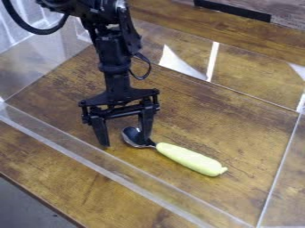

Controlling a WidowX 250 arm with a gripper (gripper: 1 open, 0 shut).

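Note:
A black robot arm reaches down from the upper left to its gripper (123,129), which stands open low over the wooden surface, around the left end of a spoon. The spoon's metal bowl (135,137) is partly behind the right finger, and its thick pale yellow-green handle (188,158) lies out toward the lower right.
The wooden surface (238,116) is bordered by clear panels or strips, with white triangular pieces (184,64) toward the back. The area right of the gripper and behind the spoon is bare. A dark bar (233,12) sits at the far back edge.

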